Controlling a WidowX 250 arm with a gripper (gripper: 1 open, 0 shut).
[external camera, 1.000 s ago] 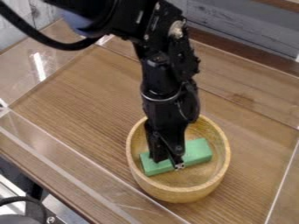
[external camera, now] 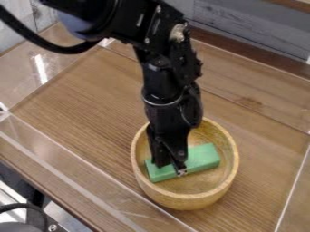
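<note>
My black gripper [external camera: 172, 154] reaches down from the top of the camera view into a round tan bowl [external camera: 216, 186], over a flat green block [external camera: 198, 160] that lies in the bowl. The gripper looks closed, its tip at or just above the block's left part; whether it touches the block is hard to tell. The block's far side is partly hidden behind the gripper.
The wooden table [external camera: 85, 109] is bare to the left and right of the bowl. A pale wall [external camera: 248, 23] runs along the back. Dark cables and a light object are at the lower left, beyond the table's edge.
The gripper has shifted very slightly over the bowl; the bowl and green block look the same.
</note>
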